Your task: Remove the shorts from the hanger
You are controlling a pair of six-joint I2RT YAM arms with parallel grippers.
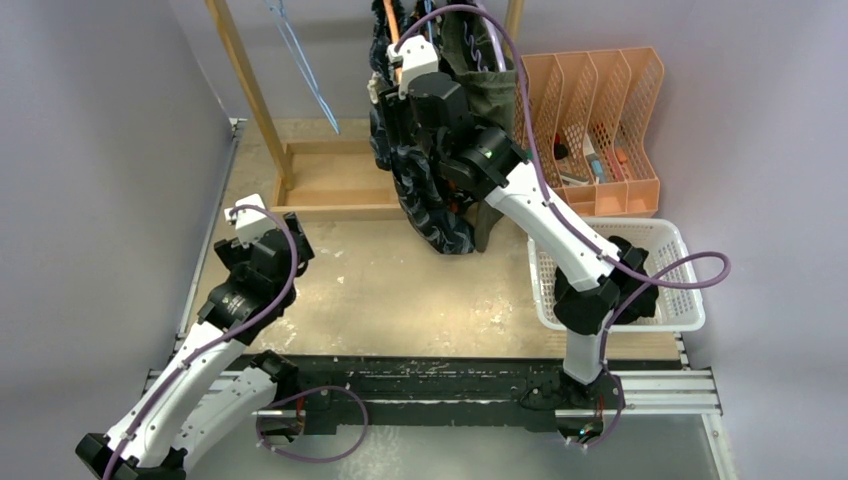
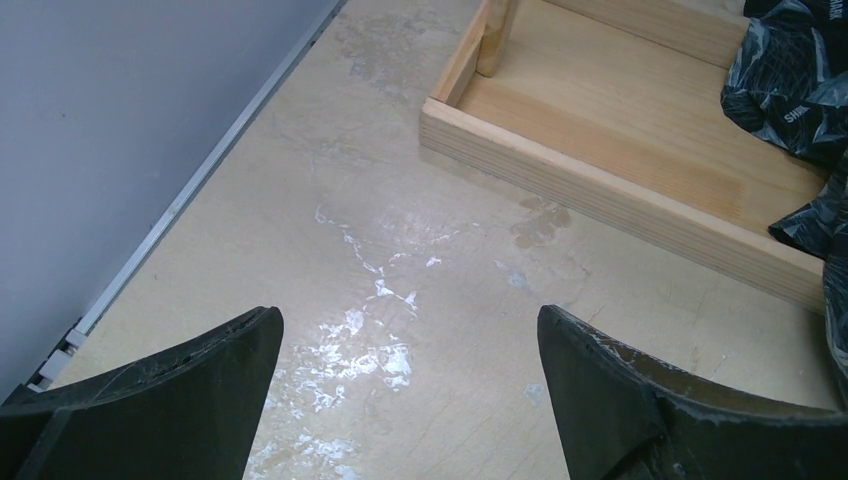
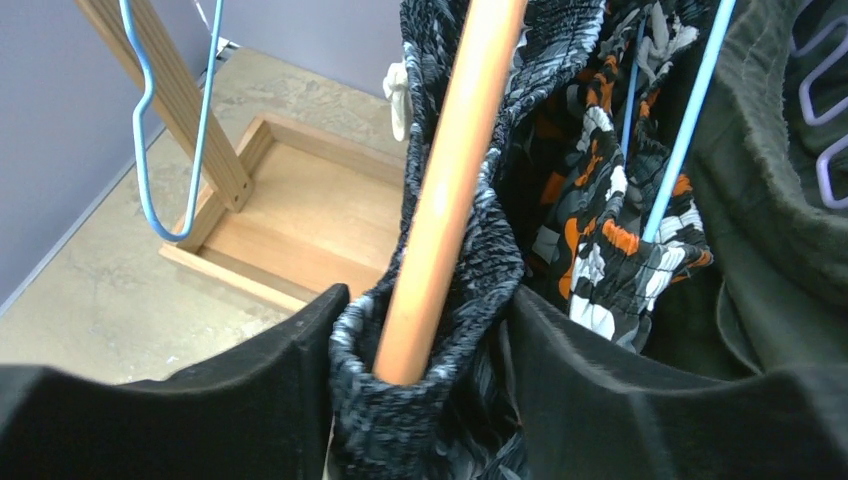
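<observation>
Dark patterned garments (image 1: 430, 205) hang from hangers at the top centre. In the right wrist view an orange hanger bar (image 3: 445, 220) runs down inside a black, fuzzy waistband, and my right gripper is right at its lower end, the fingers around the fabric; whether they grip it is unclear. A camouflage garment with orange patches (image 3: 630, 270) and blue hangers hang behind. My left gripper stands open over bare tabletop at the left, nothing between its fingers.
A wooden tray (image 1: 340, 210) is part of a clothes rack, with an empty blue hanger (image 1: 310, 80) at left. An orange divider rack (image 1: 635, 140) and a white basket (image 1: 675, 270) holding dark cloth stand at right. The front middle table is clear.
</observation>
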